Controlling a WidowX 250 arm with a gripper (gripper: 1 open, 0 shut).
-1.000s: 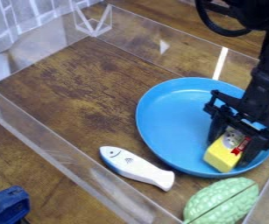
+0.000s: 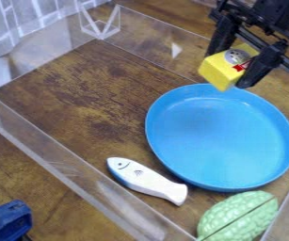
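Note:
A yellow block (image 2: 219,71) with a printed face is lifted above the upper rim of the round blue plate (image 2: 219,141). My black gripper (image 2: 242,51) is shut on it, entering from the top right. The plate holds nothing on its visible surface.
A white toy fish (image 2: 148,181) lies at the plate's lower left, a green melon-like object (image 2: 237,216) at bottom right. Clear walls edge the wooden surface, whose left part is bare. A blue item (image 2: 6,224) sits outside at bottom left.
My gripper has risen from the plate's right part toward the top, carrying the yellow block out of the plate. The plate, fish and melon stay in place.

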